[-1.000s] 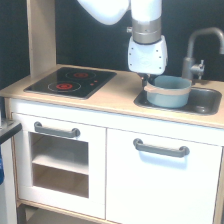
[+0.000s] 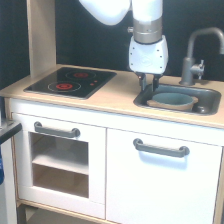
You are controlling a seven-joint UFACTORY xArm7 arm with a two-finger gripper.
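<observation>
A blue-grey pot sits low inside the sink [image 2: 207, 103], its upper part showing above the near edge. My gripper [image 2: 149, 84] points down over the left side of the sink, at the pot's left rim. Its two dark fingers are apart, and nothing shows between them. Whether a fingertip still touches the pot's rim is too small to tell.
A black stove top [image 2: 72, 83] with red rings lies to the left on the wooden counter [image 2: 118, 92]. The grey faucet [image 2: 190, 65] rises behind the sink at the right. Below are a shelf cabinet [image 2: 60, 157] and a white door [image 2: 160, 180].
The pot has gone down from above the sink into it. My gripper, earlier at the pot's rim, now stands with its fingers apart, at about the same place.
</observation>
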